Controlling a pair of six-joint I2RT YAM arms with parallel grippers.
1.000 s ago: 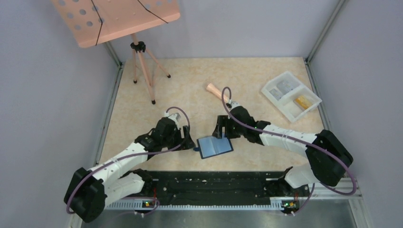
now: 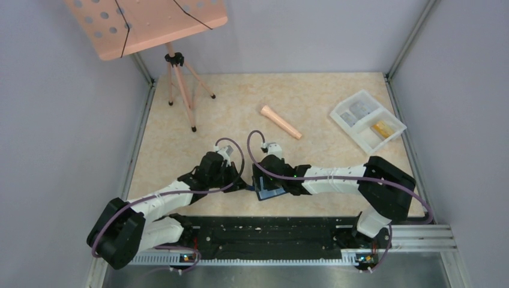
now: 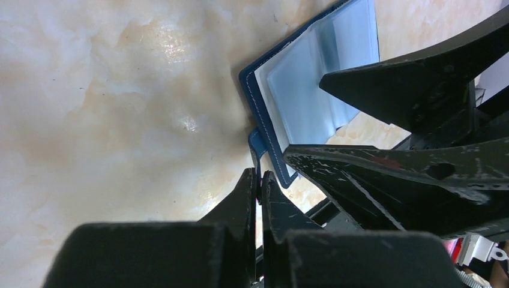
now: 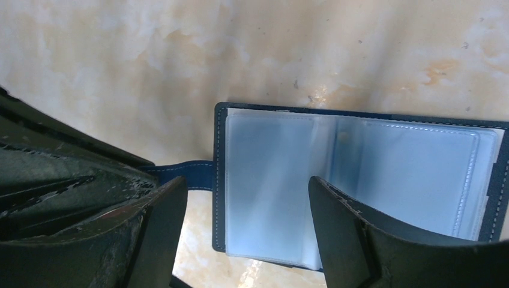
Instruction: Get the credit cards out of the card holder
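The card holder (image 4: pixel 270 180) lies open and flat on the table, dark blue with pale translucent sleeves and a strap (image 4: pixel 186 174) at its left side. My left gripper is shut at the strap's end in the left wrist view; whether the strap is between its fingertips is hard to tell. My right gripper stands open over the holder's left sleeve, its fingers either side of it in the right wrist view. In the top view the right arm largely hides the holder. I cannot make out separate cards in the sleeves.
A white compartment tray (image 2: pixel 354 126) with a yellow item stands at the back right. A peach tube (image 2: pixel 281 123) lies behind the grippers, and an easel (image 2: pixel 180 84) stands at the back left. The table between them is clear.
My right gripper has moved left and toward the front over the card holder, close to the left one. My left gripper has moved slightly right and shut.
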